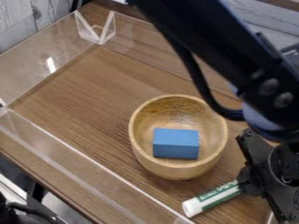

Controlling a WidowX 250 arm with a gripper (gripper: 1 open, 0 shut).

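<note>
A blue block (176, 143) lies inside a round wooden bowl (158, 164) in the middle of the camera view. A white and green tube, like a marker or glue stick (208, 199), lies right of and below the bowl. The black arm reaches in from the upper right, and its gripper (256, 181) is low at the right edge, at the tube's right end. Whether its fingers are open or shut, or hold the tube, cannot be made out.
A wooden floor (82, 101) with clear low walls surrounds the objects. Its left and rear parts are clear. A black cable hangs from the arm above the bowl's right side.
</note>
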